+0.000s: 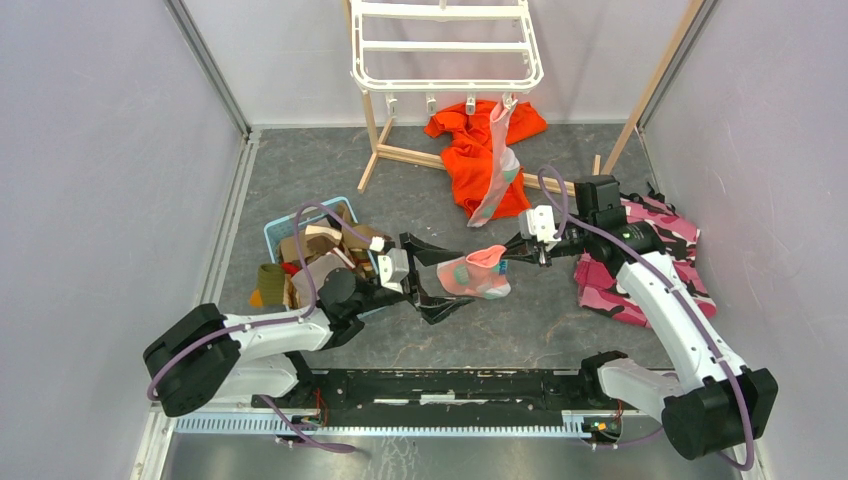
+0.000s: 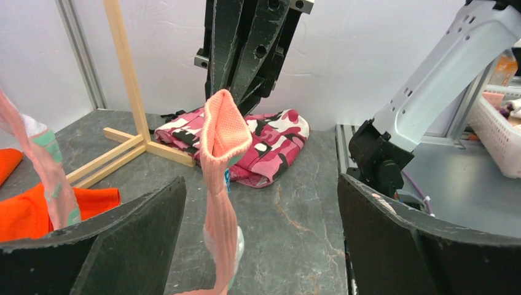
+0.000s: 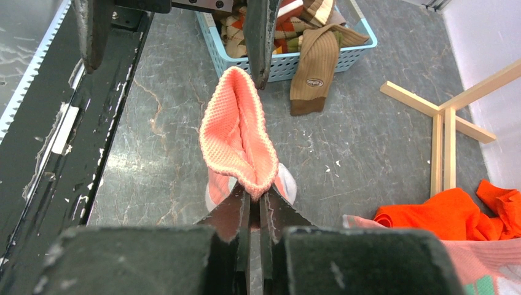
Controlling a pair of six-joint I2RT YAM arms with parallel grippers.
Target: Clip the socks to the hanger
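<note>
A pink-and-white sock (image 1: 474,272) hangs from my right gripper, which is shut on the rim of its open cuff (image 2: 224,129). My left gripper (image 1: 433,280) stands open, with the sock between its fingers but not gripped by them. Another pink sock (image 1: 492,180) hangs from a clip at the front bar of the white hanger (image 1: 450,82), at the back of the top view; it also shows at the left of the left wrist view.
A blue basket (image 3: 279,67) of brown and other socks sits at the left. An orange cloth (image 1: 465,160) lies below the hanger among wooden stand bars (image 1: 405,155). Pink camouflage fabric (image 1: 640,300) lies at the right. Grey floor is bare at front centre.
</note>
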